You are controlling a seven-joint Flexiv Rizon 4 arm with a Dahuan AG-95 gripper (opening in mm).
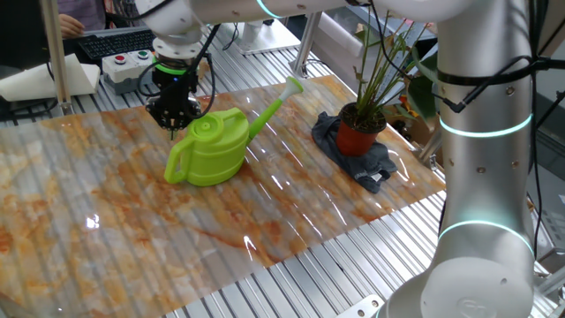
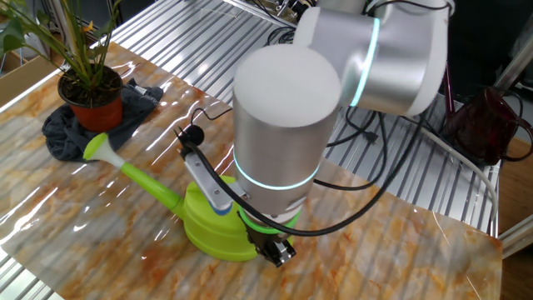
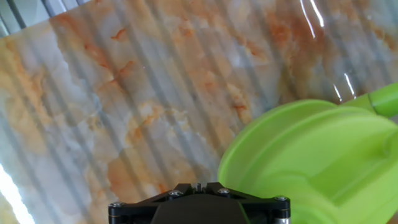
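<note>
A lime-green watering can (image 1: 207,152) stands upright on the marbled sheet, its handle (image 1: 175,163) toward the left and its pale spout head (image 1: 291,87) toward the back right. My gripper (image 1: 172,132) is low, right at the can's rear left side; contact cannot be made out for certain. From the other side, the can's body (image 2: 215,229) is partly covered by my arm, with the gripper (image 2: 284,257) beside it. In the wrist view the gripper's fingers meet at the bottom centre, nothing showing between them, and the green can (image 3: 311,155) fills the lower right.
A potted plant (image 1: 355,137) rests on a dark cloth (image 1: 375,168) to the right of the can. At the back left are a button box (image 1: 128,71) and a keyboard (image 1: 115,44). The marbled sheet (image 1: 79,238) is bare at the front left.
</note>
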